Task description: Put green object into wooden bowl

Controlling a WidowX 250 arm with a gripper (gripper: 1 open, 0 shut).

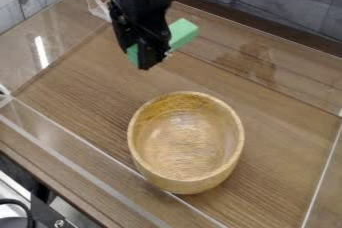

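My gripper (142, 50) is shut on the green object (177, 34), a light green block that sticks out to the right of the dark fingers. Part of the block is hidden behind them. Both hang above the wooden table, up and to the left of the wooden bowl. The bowl (135, 142) is round, pale and empty, and stands at the lower middle of the view.
Bare wooden table (281, 92) lies to the right and left of the bowl. A clear plastic piece (100, 0) is at the back left, beside the arm. A black cable (16, 207) curls at the lower left corner.
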